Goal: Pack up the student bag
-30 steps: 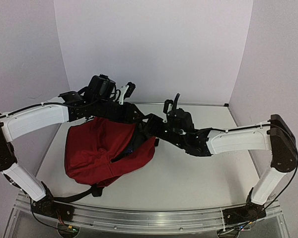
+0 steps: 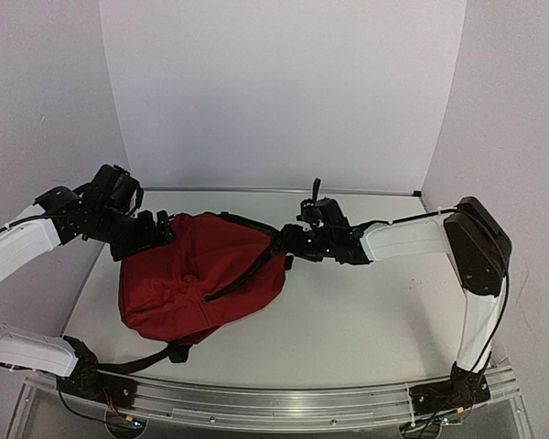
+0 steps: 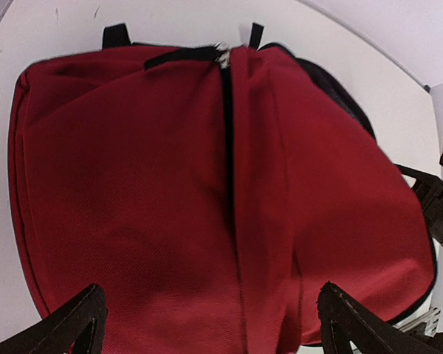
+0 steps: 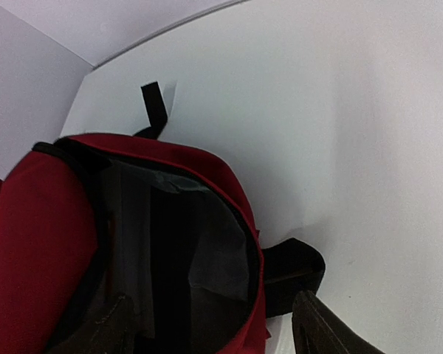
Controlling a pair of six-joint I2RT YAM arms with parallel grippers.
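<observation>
The red bag [image 2: 197, 283] lies on the table left of centre, its black-edged mouth facing right. In the right wrist view its mouth [image 4: 184, 243] gapes, showing a dark lining; its contents cannot be made out. My right gripper [image 2: 285, 240] is at the mouth, fingers [image 4: 317, 328] spread with the red rim between them but not clamped. Over the bag's upper left part hangs my left gripper [image 2: 163, 229]. Its fingers [image 3: 66, 324] stand wide apart above the red cloth, holding nothing.
A black strap [image 2: 137, 364] trails from the bag toward the lower left. Another short black strap [image 4: 294, 273] sticks out beside the mouth. The white table [image 2: 366, 320] is bare to the right, and walls enclose the back and sides.
My left gripper has drawn back leftward from the mouth. The right one moved slightly to the right. The bag lies in the same place.
</observation>
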